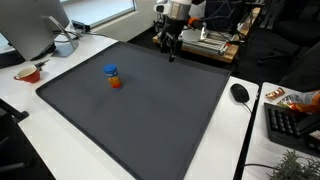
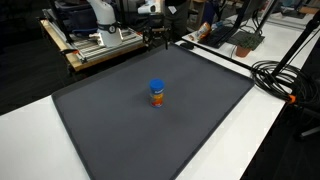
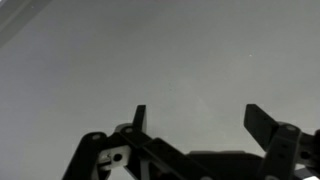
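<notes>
A small jar with a blue lid and an orange-red label point(image 1: 113, 77) stands upright on the dark grey mat point(image 1: 140, 120), toward its left side in exterior view 1. Exterior view 2 shows the same jar point(image 2: 157, 94) near the middle of the mat. Well away from it, over the mat's far edge by the robot base, is my gripper point(image 1: 168, 55). In the wrist view the gripper is open, its two dark fingers wide apart, with only bare grey surface between and beyond them.
A red cup point(image 1: 29, 74) sits on the white table left of the mat. To the right lie a computer mouse point(image 1: 240, 93) and a keyboard point(image 1: 290, 125). Coiled black cable point(image 2: 283, 78) rests past the mat's edge. Most of the mat is clear.
</notes>
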